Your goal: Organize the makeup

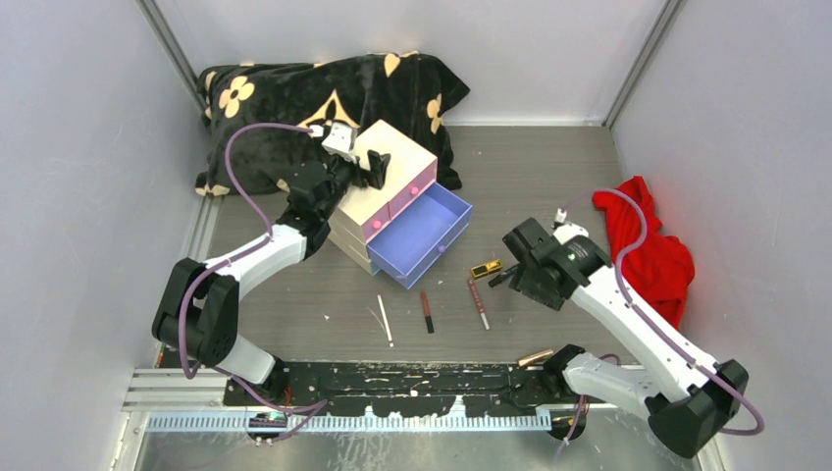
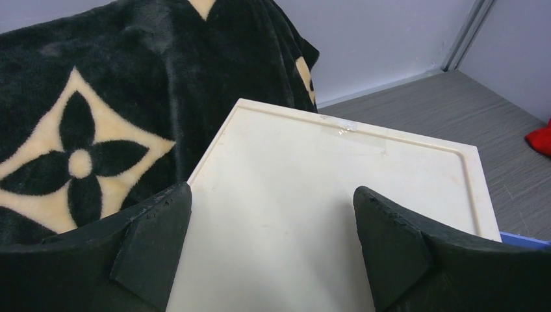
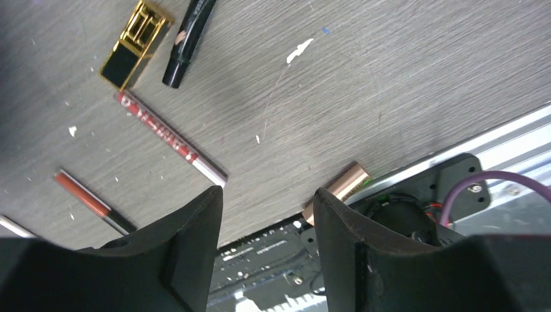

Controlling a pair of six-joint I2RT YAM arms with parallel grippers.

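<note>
My left gripper (image 1: 373,169) stands open over the cream top of the drawer box (image 2: 305,162), whose blue lower drawer (image 1: 417,231) is pulled out. My right gripper (image 1: 530,270) hangs part open above the makeup, empty. Below it lie a gold-and-black compact (image 3: 130,52), a black tube (image 3: 185,45), a red-and-silver pencil (image 3: 170,136) and a rose-gold tube (image 3: 344,185) near the front edge. A brown pencil (image 3: 88,195) and a white pencil (image 1: 385,320) lie further left.
A patterned dark blanket (image 1: 255,98) lies behind the box. A red cloth (image 1: 648,255) is at the right wall. Open table is free behind the right gripper.
</note>
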